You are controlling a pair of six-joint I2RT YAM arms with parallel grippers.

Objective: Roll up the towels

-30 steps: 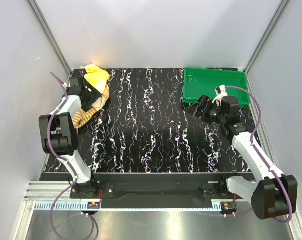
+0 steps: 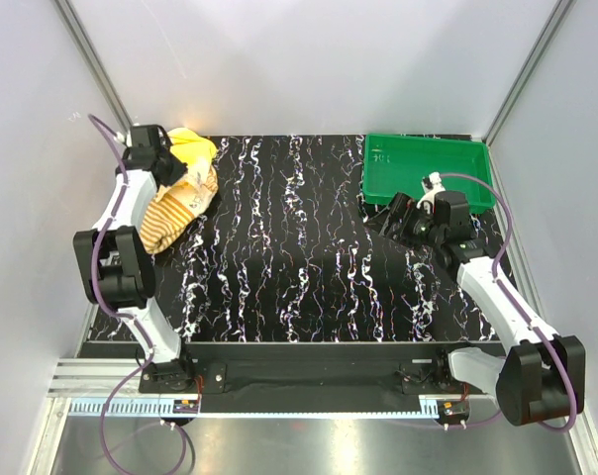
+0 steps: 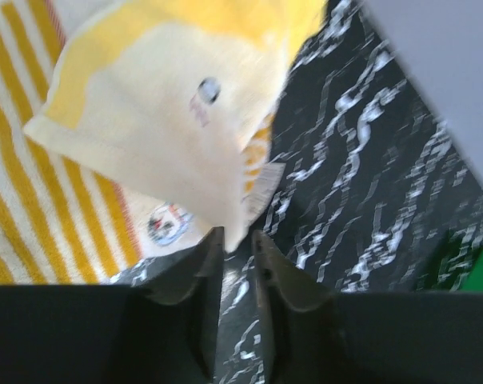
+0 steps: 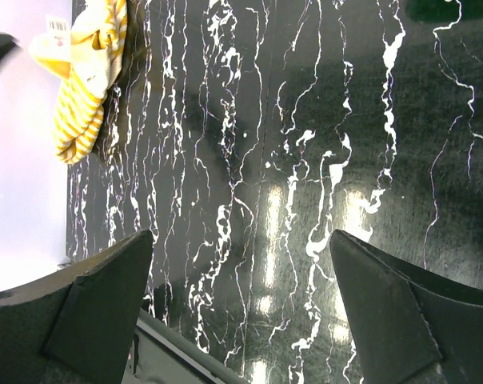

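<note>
Yellow-and-white towels, some striped, lie crumpled in a pile at the far left of the table, the striped part also showing in the left wrist view. My left gripper is over the pile; in its wrist view its fingers point at the hanging or folded white corner of a towel. Whether that corner is between the fingers is unclear. My right gripper stands open and empty over the right side of the table, in front of the green tray.
A green tray sits at the back right. The middle of the black marbled table is clear. White walls border the table at the left, back and right.
My left gripper is now farther back over the pile than a second ago. The right arm has barely moved.
</note>
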